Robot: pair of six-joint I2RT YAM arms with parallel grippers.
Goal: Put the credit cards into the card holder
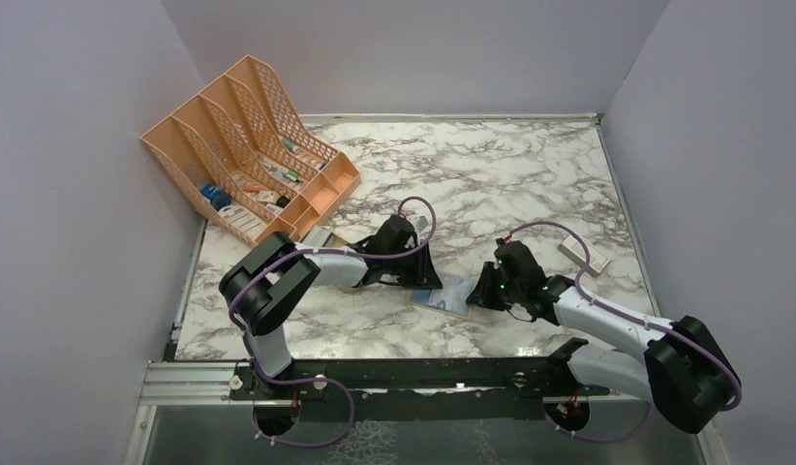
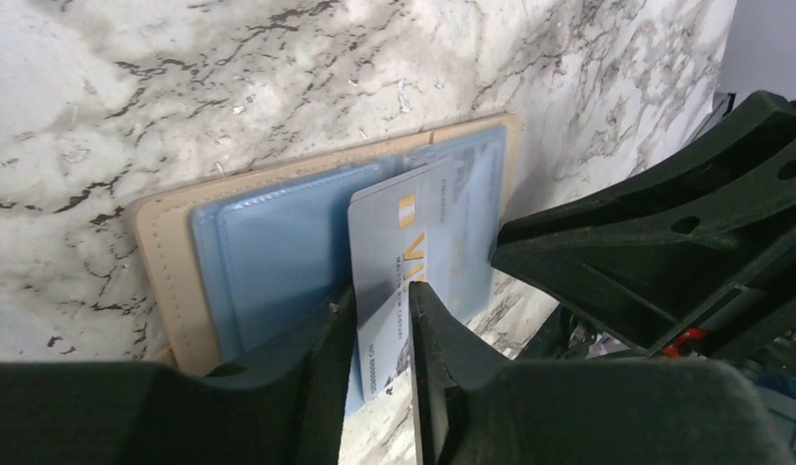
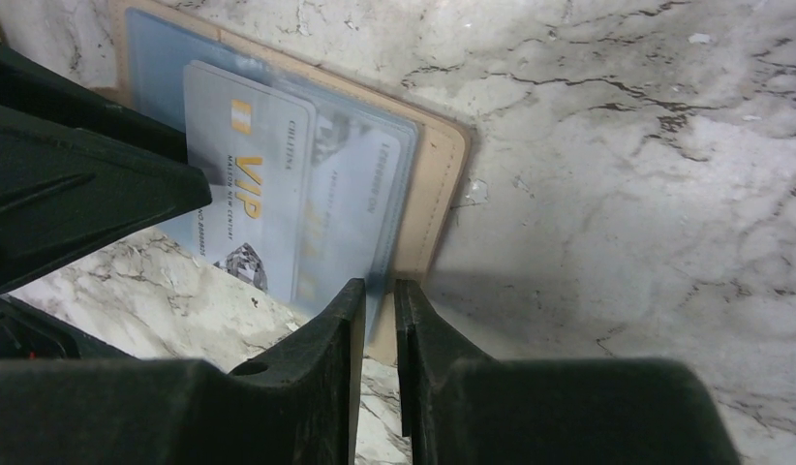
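The card holder lies open on the marble table, tan with clear bluish sleeves. A silver VIP card lies partly inside the right sleeve; its left part is uncovered. My left gripper is over the card's left edge, its fingers parted, with part of the card visible between the tips. At the holder's right edge is my right gripper, its fingers a little apart and the sleeve's edge showing between them. Whether either gripper's tips touch anything cannot be told.
An orange organizer with bottles and tubes stands at the back left. A pale box lies at the right. A small grey item sits behind my left gripper. The table's back middle is clear.
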